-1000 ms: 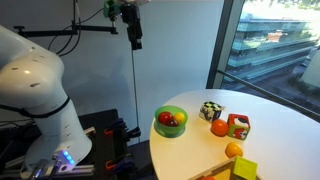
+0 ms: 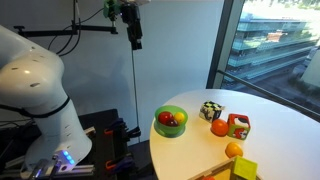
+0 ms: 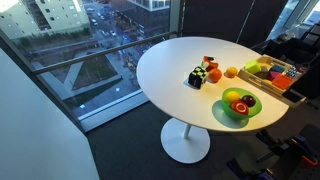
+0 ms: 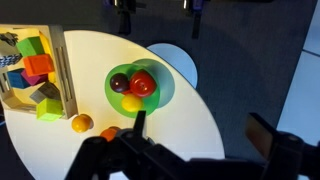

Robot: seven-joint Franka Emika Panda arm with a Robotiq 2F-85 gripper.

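Note:
My gripper stands open, its two dark fingers far apart with nothing between them. In exterior view 1 the gripper (image 2: 134, 38) hangs high at the upper left, well above and apart from the table. A green bowl (image 3: 239, 119) rests on the white table and holds a red fruit (image 4: 143, 84), a dark round fruit (image 4: 120, 83) and a yellow fruit (image 4: 132, 103). Beyond the bowl in exterior view 1 are a checkered block (image 2: 211, 109), an orange-red round fruit (image 2: 219, 128), a red box (image 2: 238, 126) and a small orange (image 2: 233, 150).
A wooden box (image 4: 67, 85) with several coloured blocks stands near the table's edge. The round white table (image 3: 165, 75) is bare over its far side. Glass windows (image 2: 275, 50) rise behind it. Dark floor (image 4: 240, 60) lies beyond the rim.

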